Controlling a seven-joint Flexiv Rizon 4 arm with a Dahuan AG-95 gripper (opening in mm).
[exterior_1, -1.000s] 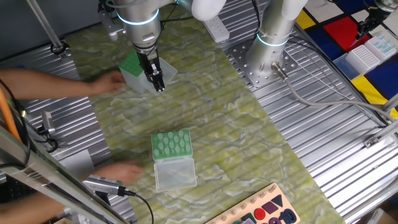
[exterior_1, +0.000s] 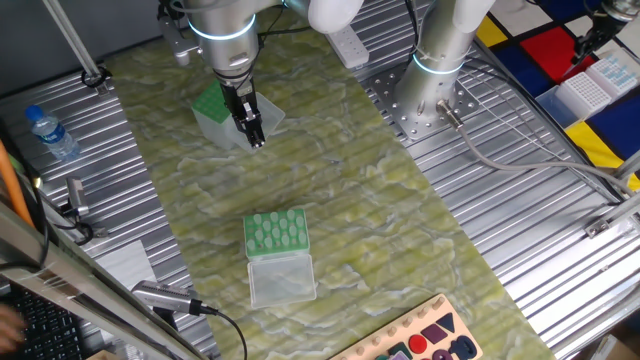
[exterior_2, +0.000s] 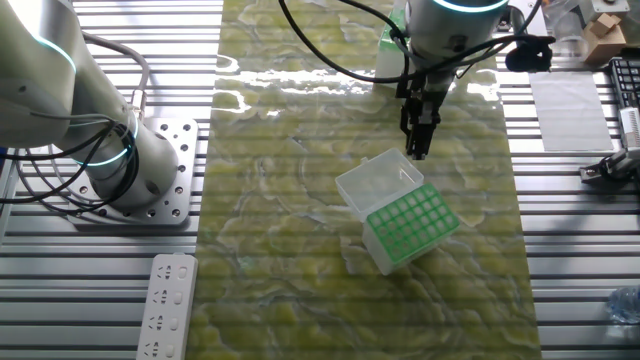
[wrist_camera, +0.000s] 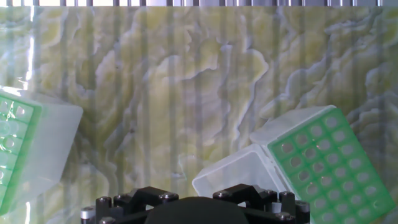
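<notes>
Near the far end of the mat, a clear box with a green perforated rack (exterior_1: 211, 102) stands with its lid (exterior_1: 268, 112) open; its holes look empty in exterior view 2, where the rack (exterior_2: 412, 222) is nearest. A second box has a green rack (exterior_1: 276, 232) filled with several white-capped tubes, its clear lid (exterior_1: 282, 279) folded open. My gripper (exterior_1: 256, 146) hangs in the air by the first box, apart from the tubes. In the wrist view, the perforated rack (wrist_camera: 329, 168) lies right and the tube rack (wrist_camera: 12, 146) left. Nothing shows held; the finger gap is unclear.
A wooden board of coloured shapes (exterior_1: 425, 335) lies at the mat's near end. Beyond the mat's left edge stands a water bottle (exterior_1: 52, 132). The arm's base plate (exterior_1: 420, 100) and a power strip (exterior_1: 348, 46) lie on the right. Mat between the boxes is clear.
A person's hands, one beside the perforated-rack box and one near the tube box, have withdrawn left off the mat. My arm and both boxes have stayed in place.
</notes>
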